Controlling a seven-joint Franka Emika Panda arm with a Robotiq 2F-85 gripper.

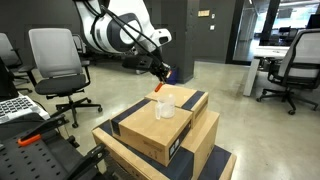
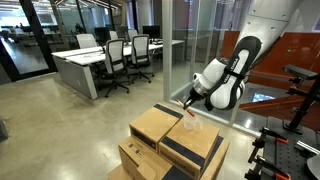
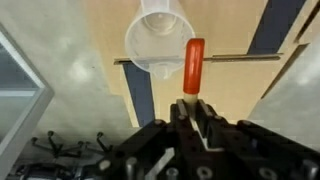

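My gripper is shut on a marker with a red end and a pale body, seen low in the middle of the wrist view. The red end points away from the fingers. In exterior view 1 the marker hangs tilted beneath the gripper, above a clear cup. That cup lies up and left of the marker in the wrist view. It stands on a cardboard box. From exterior view 2 the marker also appears above the box, apart from its surface.
More cardboard boxes stand around and beneath the one with the cup. A dark table with a keyboard is at the left of exterior view 1. Office chairs stand on the open floor farther back.
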